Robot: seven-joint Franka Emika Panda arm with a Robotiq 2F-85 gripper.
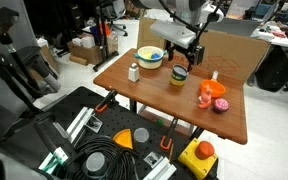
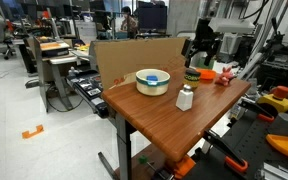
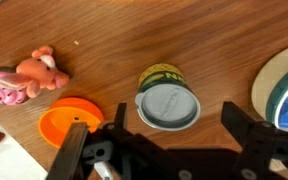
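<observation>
A short can point(image 3: 168, 107) with a silver lid and a yellow-green label stands upright on the wooden table point(image 1: 169, 100). In exterior view 1 my gripper point(image 1: 184, 56) hangs just above the can point(image 1: 179, 76), fingers pointing down. It stands open, with the lid showing between the two fingers in the wrist view and clear room on either side. Nothing is held. Exterior view 2 also has the can point(image 2: 192, 76) below the gripper point(image 2: 194, 55).
A white bowl point(image 2: 152, 88) with a blue item inside stands on one side of the can, near a white shaker point(image 2: 185, 99). Opposite are an orange bowl point(image 3: 59, 135), a pink-orange toy point(image 3: 41, 72) and a pink ring point(image 1: 221, 105). Bare table lies in front.
</observation>
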